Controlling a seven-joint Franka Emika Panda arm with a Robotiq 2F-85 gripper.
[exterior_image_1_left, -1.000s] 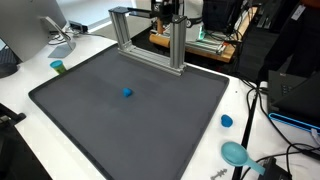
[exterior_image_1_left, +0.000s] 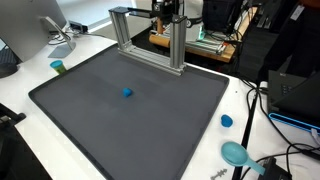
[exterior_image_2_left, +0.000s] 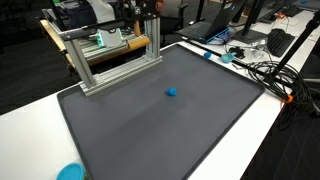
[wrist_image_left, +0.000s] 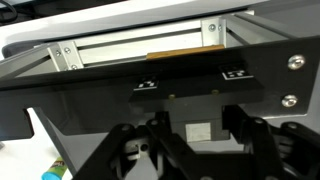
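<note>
In the wrist view my gripper is at the black front panel (wrist_image_left: 90, 100) of a metal-framed unit. Its dark fingers (wrist_image_left: 236, 122) stand apart, with a dark part of the panel and a pale rectangle between them. Whether they touch that part cannot be told. Behind the panel lie silver rails and a tan strip (wrist_image_left: 186, 53). In exterior view 1 the silver frame (exterior_image_1_left: 150, 55) stands at the mat's back edge. The arm's end is at its top, mostly cut off by the picture.
A small blue object (exterior_image_1_left: 127, 92) lies on the grey mat (exterior_image_1_left: 120, 130), which is otherwise clear. A green-and-yellow cup (exterior_image_1_left: 58, 67) is left of it. At right are a blue piece (exterior_image_1_left: 226, 121), a turquoise bowl (exterior_image_1_left: 238, 156) and cables.
At the frame's top the dark arm end shows only a slight shift. The frame, the mat and the loose objects stay where they were.
</note>
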